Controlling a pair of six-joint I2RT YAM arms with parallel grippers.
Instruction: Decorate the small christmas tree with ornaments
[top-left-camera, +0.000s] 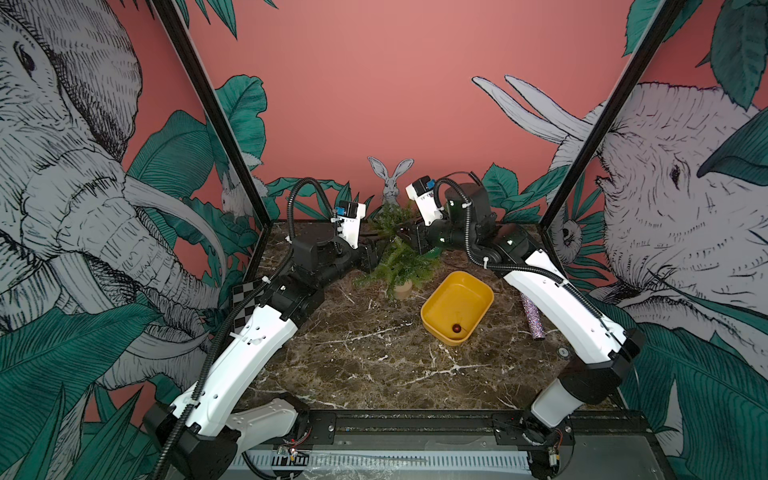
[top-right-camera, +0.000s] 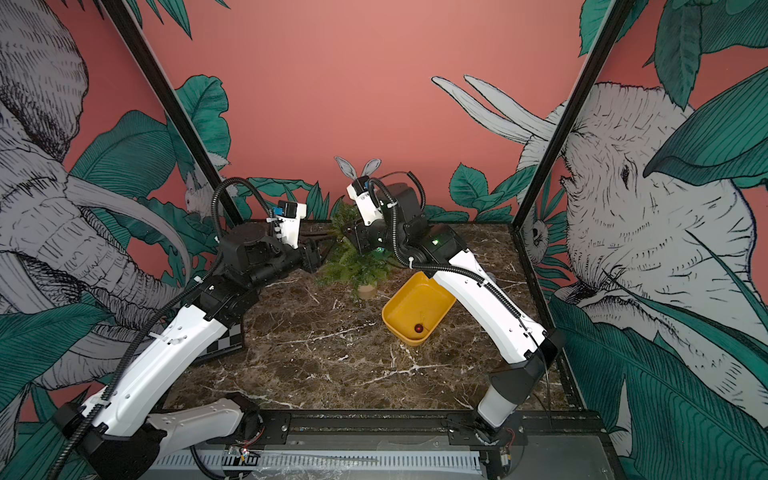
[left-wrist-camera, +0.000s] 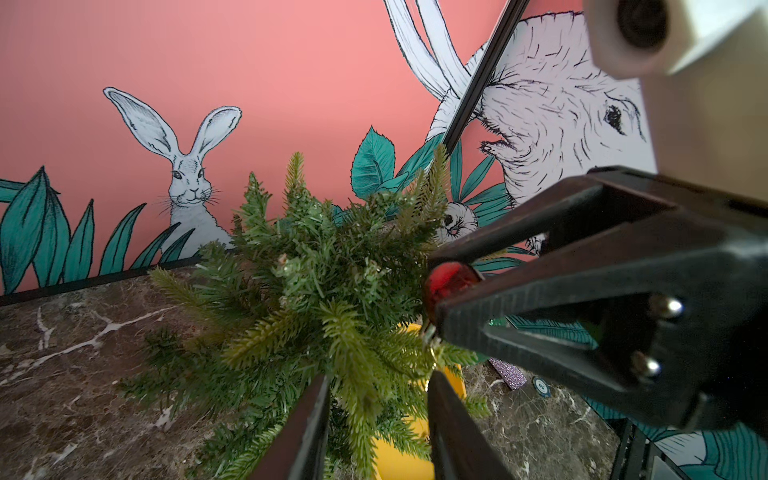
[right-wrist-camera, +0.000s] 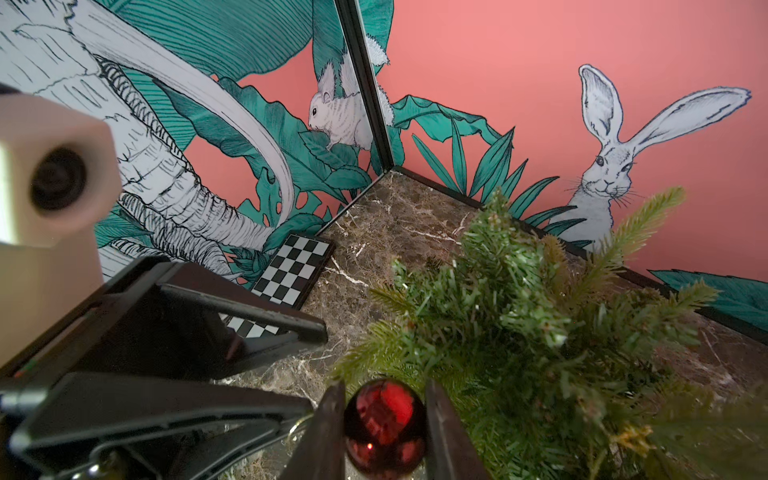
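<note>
The small green tree stands in a light pot at the table's middle, between my grippers. My right gripper is shut on a shiny red bauble beside the upper branches; the bauble also shows between its fingers in the left wrist view. My left gripper is open at the tree's near side, its two fingertips apart in front of green branches, just below and left of that bauble. A dark red ball lies in the yellow tray.
A checkered board lies at the left edge. A glittery pink roll lies at the right, partly behind the right arm. The front of the marble table is clear.
</note>
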